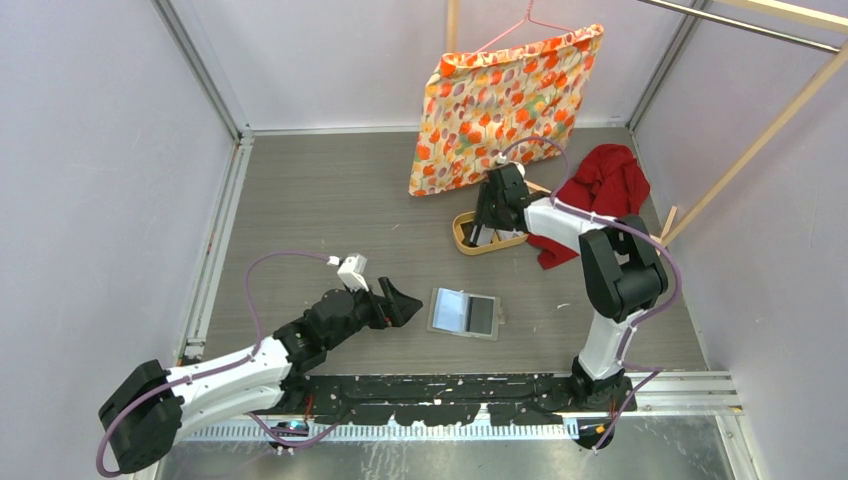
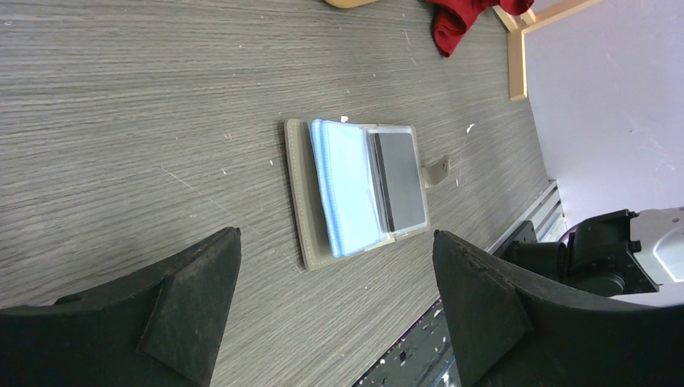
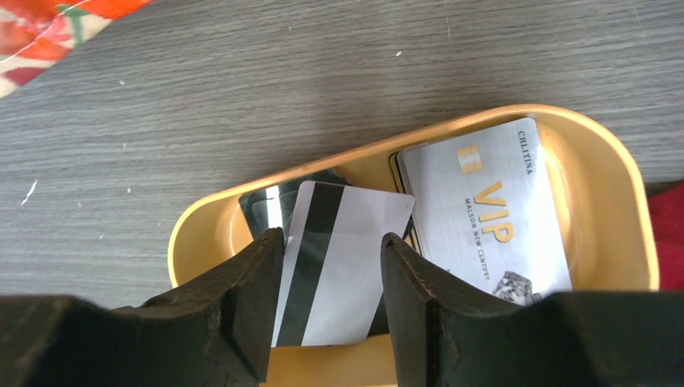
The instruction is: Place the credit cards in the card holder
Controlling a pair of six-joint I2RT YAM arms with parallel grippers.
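Note:
The open card holder (image 1: 465,313) lies on the table, with a pale blue panel (image 2: 348,185) and a dark grey pocket (image 2: 401,179) showing. Left of it, my left gripper (image 1: 405,296) stands open and empty. A yellow oval tray (image 3: 633,177) holds several cards. Among them are a white card with a black stripe (image 3: 355,242), a silver VIP card (image 3: 496,201) and a dark card (image 3: 262,208) partly covered. Over the tray, my right gripper is part open, its fingertips about the striped card. Contact with that card is hard to judge.
A patterned cloth (image 1: 505,110) hangs from a hanger behind the tray. A red cloth (image 1: 605,185) lies to the tray's right, near a wooden frame (image 1: 760,140). Bare table stretches left of the tray and between tray and holder.

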